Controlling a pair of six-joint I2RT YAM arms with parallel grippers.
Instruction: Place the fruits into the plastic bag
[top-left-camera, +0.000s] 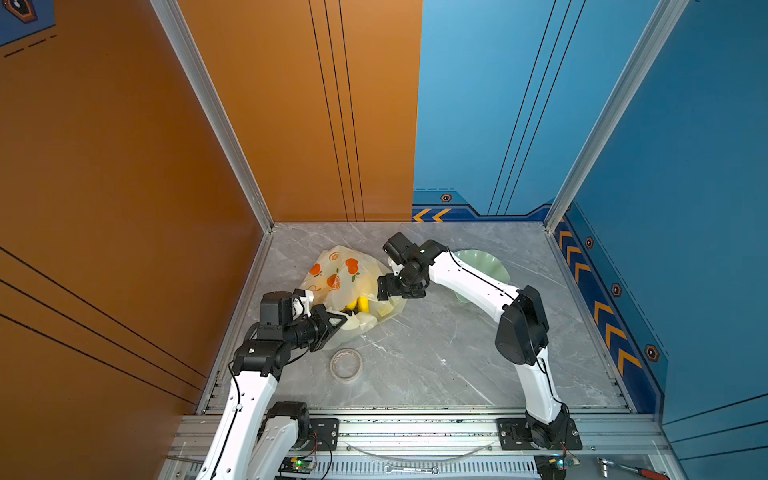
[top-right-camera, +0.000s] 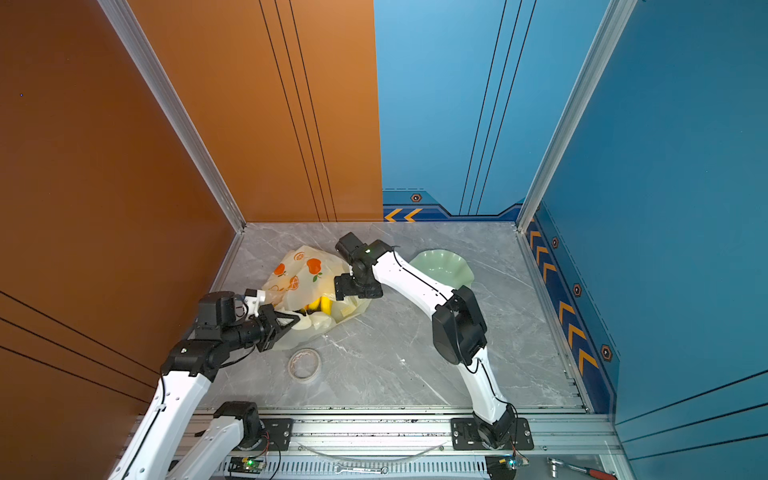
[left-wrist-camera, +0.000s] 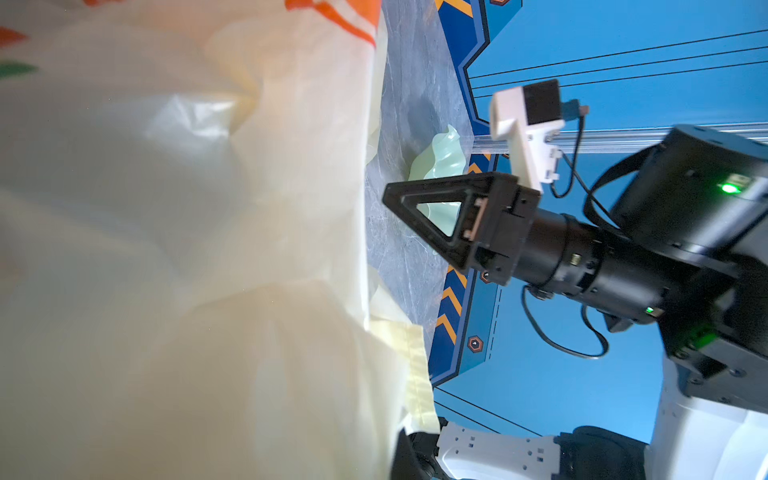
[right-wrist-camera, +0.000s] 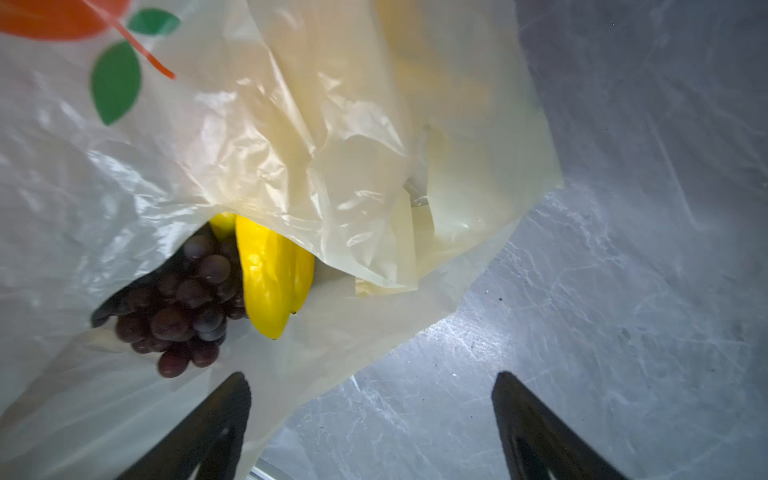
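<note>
The pale plastic bag (top-left-camera: 320, 276), printed with orange fruit, lies on the left of the table with its mouth towards the front. Yellow banana-like fruit (right-wrist-camera: 272, 276) and dark purple grapes (right-wrist-camera: 188, 308) show in its mouth, with a dark, elongated shape beside them; the film hides any others. At the bag's front edge, my left gripper (top-left-camera: 342, 317) is shut on the thin plastic, and the bag fills much of the left wrist view. Over the bag's right side, my right gripper stands open with nothing between its fingers.
A pale green scalloped bowl (top-right-camera: 445, 266) stands at the back right, partly behind the right arm in the top left view. A roll of tape (top-left-camera: 335, 365) lies in front of the bag. The table's middle and right front (top-left-camera: 464, 360) are clear.
</note>
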